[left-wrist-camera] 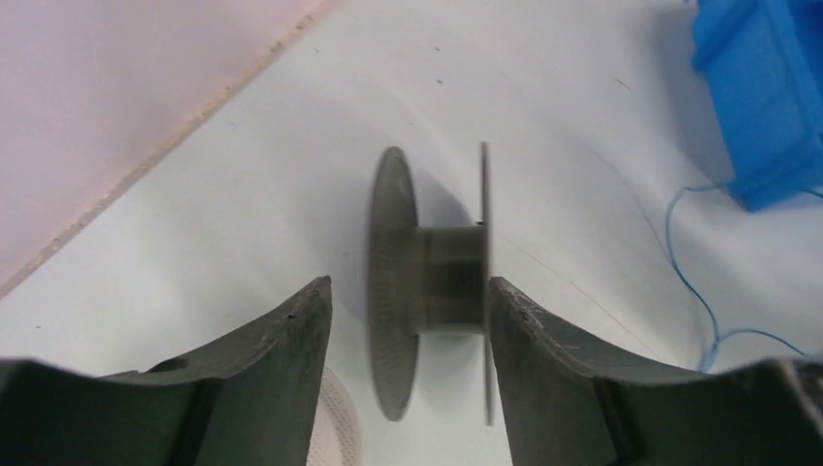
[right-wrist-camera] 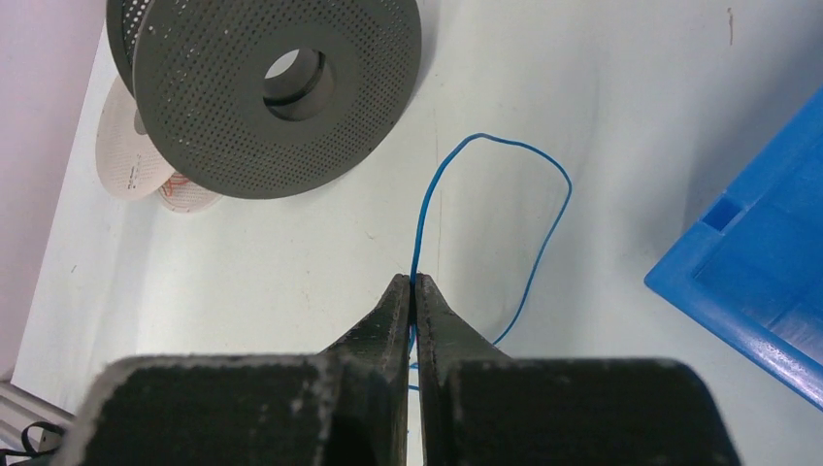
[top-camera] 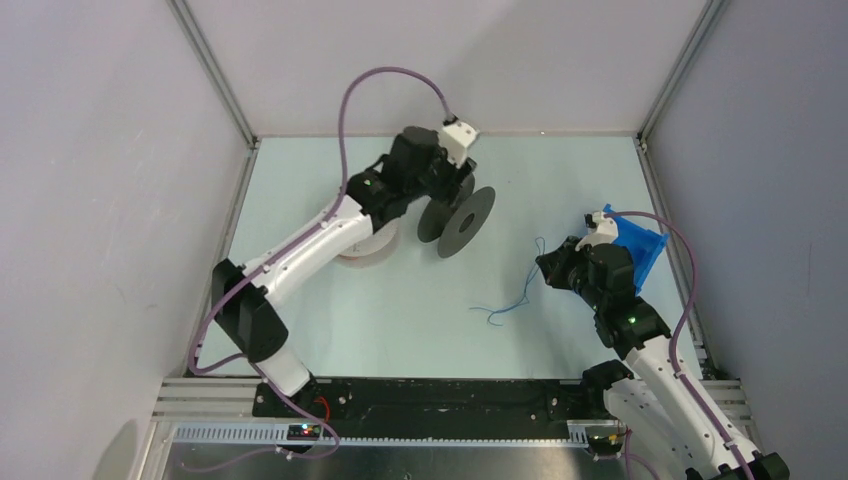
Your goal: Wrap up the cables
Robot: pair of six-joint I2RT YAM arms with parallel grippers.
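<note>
A thin blue cable (top-camera: 520,300) lies in loops on the white table, right of centre. My right gripper hangs over it at the table's right, its fingertips together on a strand of cable that rises between them. A grey perforated spool (left-wrist-camera: 451,277) stands on its rims near the centre. My left gripper is open above the spool, which shows between and beyond its fingers, slightly blurred.
A blue plastic bin (top-camera: 640,250) sits at the table's right edge. A pale disc spool (top-camera: 370,250) lies behind the left arm. The front and far left of the table are clear.
</note>
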